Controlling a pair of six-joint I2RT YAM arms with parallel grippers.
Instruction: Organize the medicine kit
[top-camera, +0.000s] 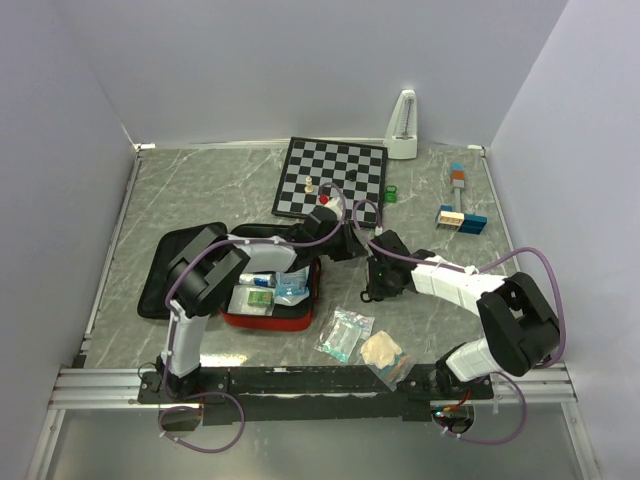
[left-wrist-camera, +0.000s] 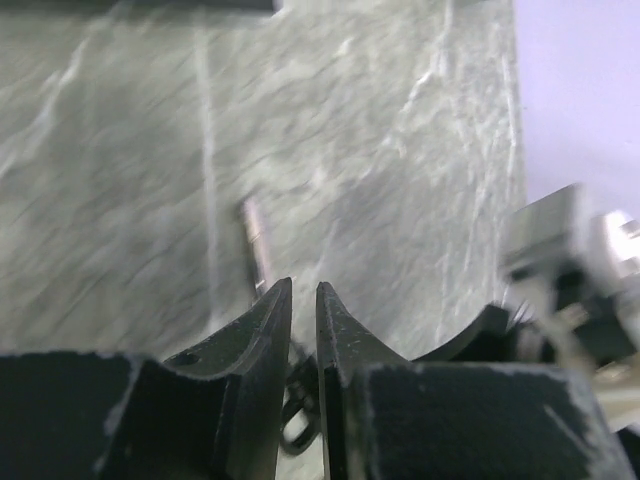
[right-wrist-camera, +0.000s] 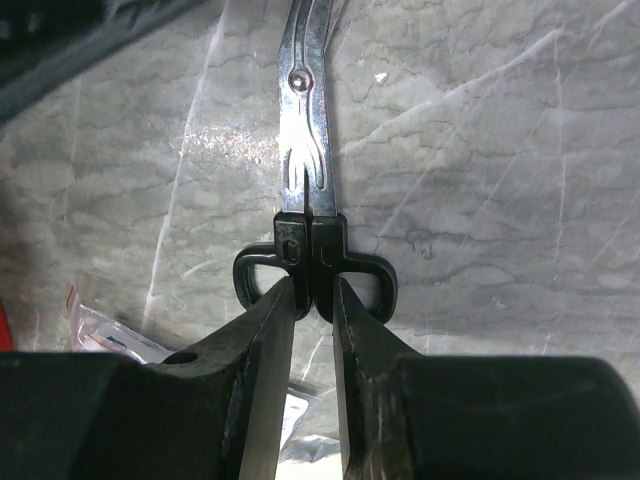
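Observation:
Metal scissors with black handles (right-wrist-camera: 345, 245) lie along the grey marble tabletop. My right gripper is shut on their handles, and in the top view one handle loop (top-camera: 368, 297) peeks out below it. My left gripper has a narrow gap between its fingers; beyond them show the thin blade end (left-wrist-camera: 256, 235) and a dark handle loop, apparently not gripped. From above, the left gripper (top-camera: 355, 253) is just left of the right one. The red-rimmed medicine case (top-camera: 270, 322) holds several packages, partly hidden under the left arm.
Two clear packets, one whitish (top-camera: 345, 335) and one cream (top-camera: 382, 352), lie in front of the grippers. Behind are a chessboard (top-camera: 345, 165), green item (top-camera: 391, 193) and metronome (top-camera: 402, 125). A blue toy (top-camera: 472, 224) stands back right. The case's black lid (top-camera: 155, 300) lies left.

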